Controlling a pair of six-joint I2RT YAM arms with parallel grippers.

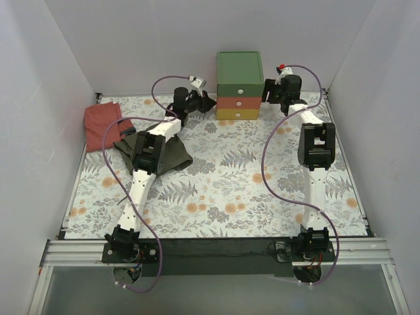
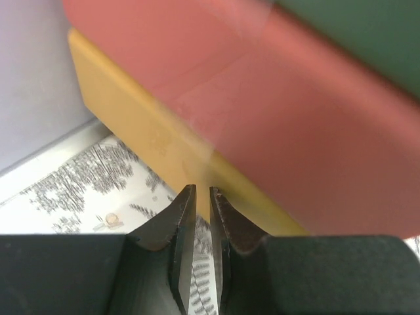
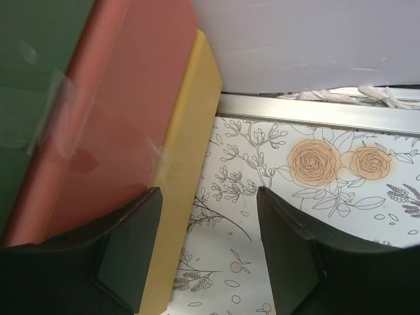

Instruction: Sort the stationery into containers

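A stack of three boxes or drawers, with a green top [image 1: 239, 68], a red middle [image 1: 239, 103] and a yellow bottom [image 1: 237, 114], stands at the table's back. Each front has a round knob. Close by the stack's left side is my left gripper [image 1: 209, 104]; in the left wrist view its fingers [image 2: 186, 213] are a narrow gap apart, with nothing between them. On the other side, my right gripper [image 1: 267, 90] is open and empty. Its left finger [image 3: 147, 216] is close to the yellow and red walls in the right wrist view. No loose stationery is visible.
A red cloth [image 1: 100, 125] and a dark grey-green cloth [image 1: 172, 154] lie at the left, partly under the left arm. The flowered tabletop [image 1: 223, 190] is bare in the middle and front. Walls enclose the back and sides.
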